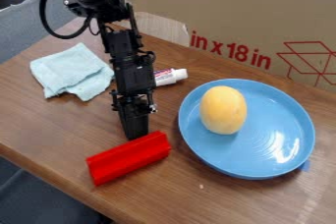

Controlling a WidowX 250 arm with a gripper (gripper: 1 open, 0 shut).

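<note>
My black gripper [134, 128] points straight down at the wooden table, its tip just above and behind a red cylinder-like block [129, 158] lying near the front edge. The gripper looks shut, with nothing visible between its fingers; whether it touches the red block is unclear. To the right, a blue plate [269, 144] holds a pale yellow oval object [223, 110]. A folded light-blue cloth [70, 71] lies at the left, and a white tube [171, 77] lies behind the gripper.
A cardboard box [250, 17] stands along the back. The table's front edge runs diagonally at lower left, with a dark area beyond it. Some bare table shows left of the gripper and at the lower right.
</note>
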